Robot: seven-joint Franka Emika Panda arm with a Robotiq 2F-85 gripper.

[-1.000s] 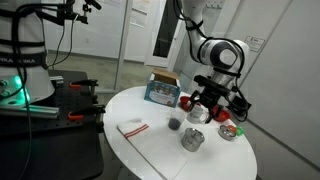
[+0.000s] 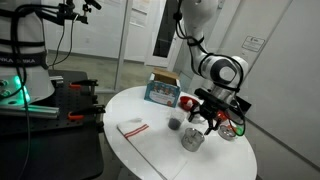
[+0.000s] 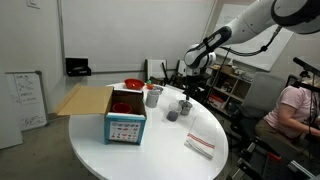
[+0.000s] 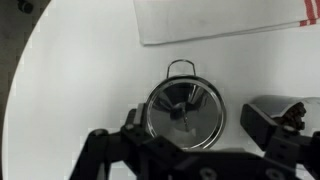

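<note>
A round, shiny metal pot point(image 4: 187, 112) with a wire handle is seen from above in the wrist view. It stands on the white table, and my gripper is open over it, with the fingers at either side of its outline. In exterior view 1 the same pot point(image 2: 192, 141) stands in front of the gripper point(image 2: 214, 121), which looks to be above the table and empty. A cup point(image 4: 288, 113) with dark contents lies at the right edge of the wrist view.
A grey cup point(image 2: 176, 119) stands close to the pot. Farther back is an open box point(image 3: 125, 124) with red items. A red-striped white cloth point(image 2: 131, 127) lies towards the front. The front right table is clear.
My gripper has come down and slightly towards the table's right in exterior view 1, with the arm lower than before. The pot and the other objects have stayed put.
</note>
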